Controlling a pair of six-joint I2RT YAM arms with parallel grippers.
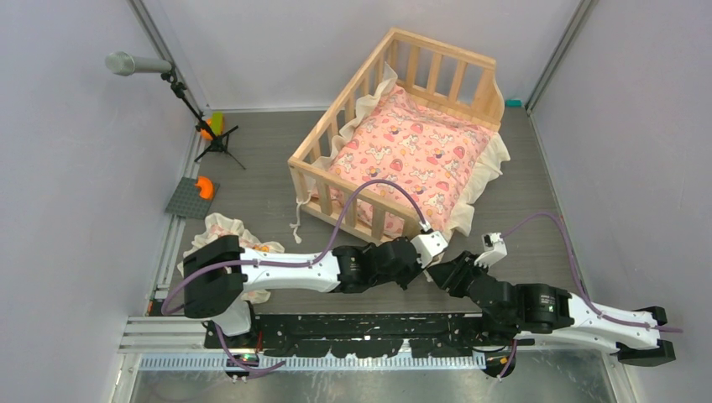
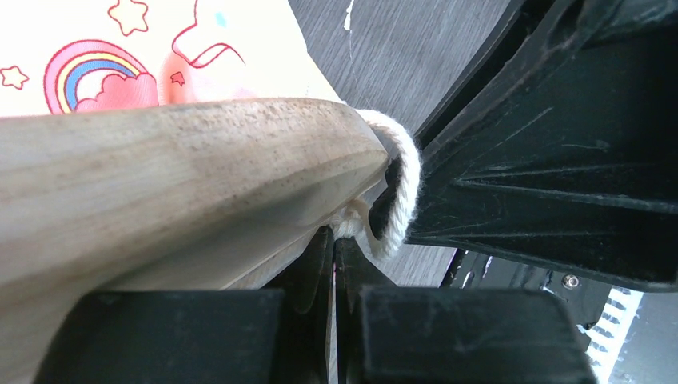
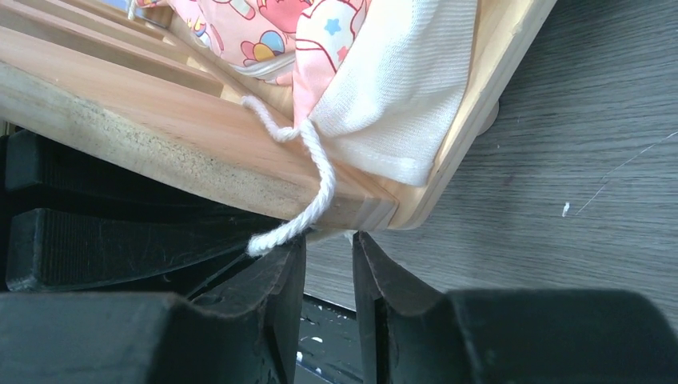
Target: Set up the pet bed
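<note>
The wooden pet bed [image 1: 340, 109] holds a pink printed cushion [image 1: 407, 155] with a frilled edge. At its front right corner, a white tie cord [image 2: 406, 176] loops beside the wooden post [image 2: 200, 168]. My left gripper is shut at the base of that cord, under the post. In the right wrist view the cord [image 3: 320, 168] hangs over the rail beside white fabric. My right gripper is part open at that corner, below the rail and close against the left gripper; I cannot tell whether anything is between its fingers.
A second frilled fabric piece [image 1: 217, 231] lies at the front left. A microphone stand [image 1: 217, 143] and grey plate [image 1: 189, 201] with orange toy are along the left edge. Bare floor [image 1: 529, 193] lies right of the bed.
</note>
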